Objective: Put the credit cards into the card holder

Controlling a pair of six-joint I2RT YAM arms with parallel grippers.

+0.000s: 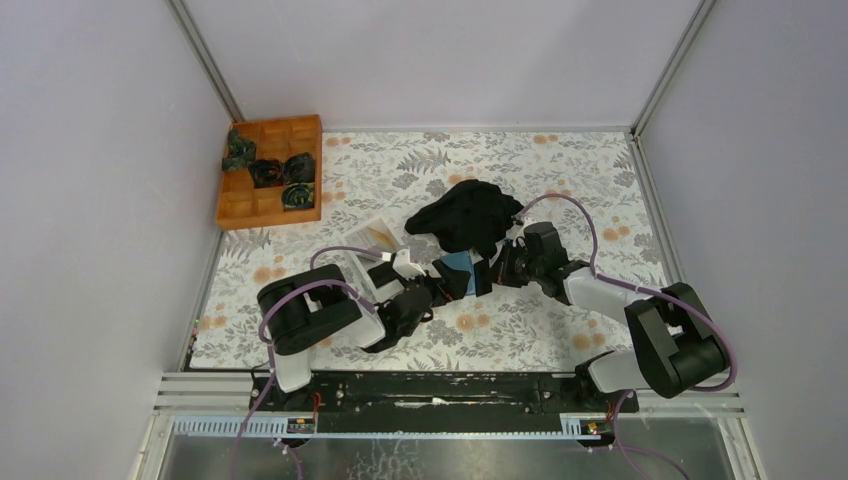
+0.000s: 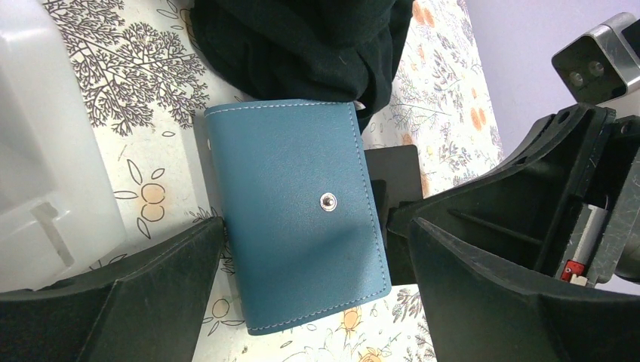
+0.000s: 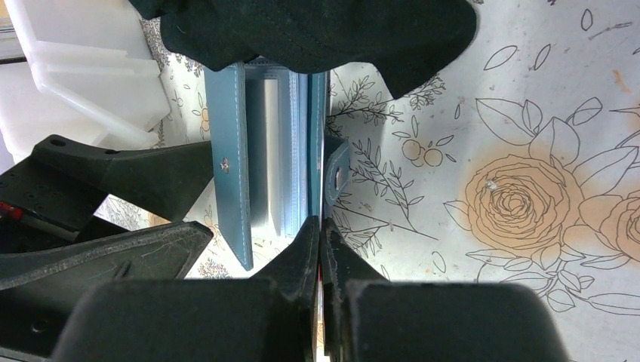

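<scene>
The blue card holder stands between my grippers, a snap on its face; in the right wrist view its open edge [image 3: 226,151] shows clear sleeves. A dark flat piece [image 2: 400,170] shows at its right side in the left wrist view. My left gripper [image 1: 440,285] is open, its pads on either side of the holder. My right gripper is shut beside the holder, its tips at the holder's edge; whether anything thin is between them I cannot tell.
A black cloth [image 1: 460,215] lies just behind the holder. A white plastic container [image 1: 370,235] is to the left. An orange tray [image 1: 240,205] with dark items sits back left. The table's right side is clear.
</scene>
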